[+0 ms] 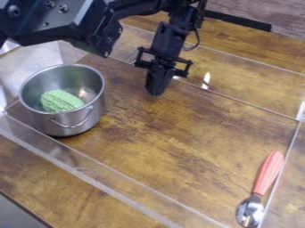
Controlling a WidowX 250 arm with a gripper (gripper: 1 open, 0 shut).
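Observation:
My black gripper (156, 85) reaches down to the wooden table at upper middle, its fingertips low and close together, with nothing visible between them. To its left a steel pot (86, 117) holds a green, bumpy item (57, 101). An ice cream scoop with a pink handle (267, 173) lies at the lower right, well apart from the gripper.
Clear strips border the table (167, 160), whose middle is bare. A small white object or mark (206, 80) shows just right of the gripper. Something pale (18, 62) sits at the upper left, partly behind the arm.

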